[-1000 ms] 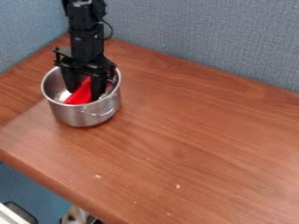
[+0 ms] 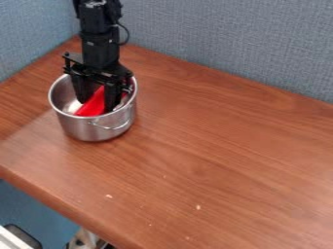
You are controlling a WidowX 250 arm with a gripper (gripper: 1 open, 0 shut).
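A steel pot (image 2: 93,126) stands at the left of the wooden table. My black gripper (image 2: 97,89) reaches down into it from above, its fingers inside the rim and close around a red object (image 2: 92,106) lying in the pot. The fingertips are partly hidden by the pot and the red object, so their hold is hard to make out.
The wooden table (image 2: 221,165) is clear to the right and front. Padded grey-blue walls (image 2: 235,44) border it behind and at the left. Some small items sit off the table's near left edge at the bottom.
My gripper has shifted very slightly, and the red object and pot with it.
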